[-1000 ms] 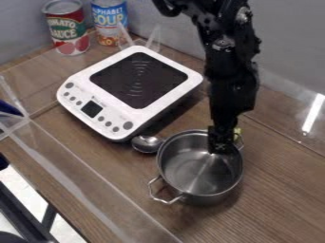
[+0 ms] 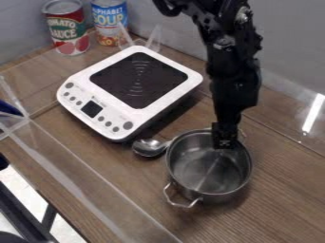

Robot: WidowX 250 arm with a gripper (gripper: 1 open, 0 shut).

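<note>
My black gripper (image 2: 223,138) reaches down from the top to the back rim of a steel pot (image 2: 206,176), its tip at or just inside the rim; whether it is shut on the rim is hidden. The pot stands upright on the wooden counter, a handle toward the front left. A metal spoon or ladle (image 2: 148,147) lies just left of the pot.
A white induction cooker (image 2: 95,90) sits left of the arm. Cans of tomato sauce (image 2: 68,28) and alphabet soup (image 2: 112,21) stand at the back left. The wooden counter (image 2: 286,190) is clear at the right.
The pot has shifted a little to the right, along with my gripper at its back rim.
</note>
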